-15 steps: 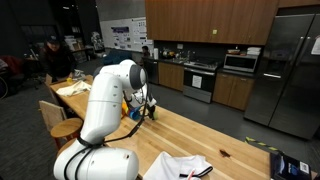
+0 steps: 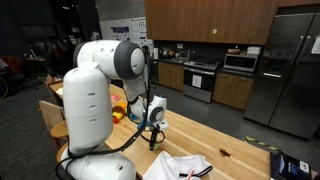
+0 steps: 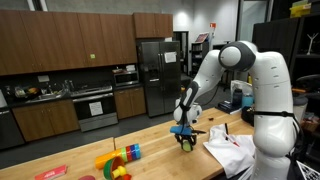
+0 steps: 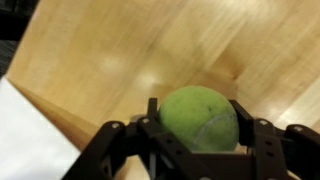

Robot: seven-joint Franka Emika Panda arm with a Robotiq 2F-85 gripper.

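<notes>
A fuzzy green ball [image 4: 200,118] with a pale seam fills the space between the black fingers in the wrist view. My gripper is shut on it, one finger on either side. From exterior view 2, the ball [image 3: 187,147] shows as a small green spot below the gripper, over the wooden table [image 3: 150,145]. In exterior view 1 the gripper [image 2: 154,144] is beside the far left part of a white cloth [image 2: 176,166]; the ball is hard to make out there. How high the ball is above the table cannot be told.
The white cloth [image 3: 232,152] lies to the right of the gripper in exterior view 2, with a dark and red item on it. Several coloured toys [image 3: 118,160] stand to the left. Bare table stretches across the middle.
The arm has swung from the table's far left toward the near side in exterior view 1. My gripper has come down the picture, closer to the white cloth.
</notes>
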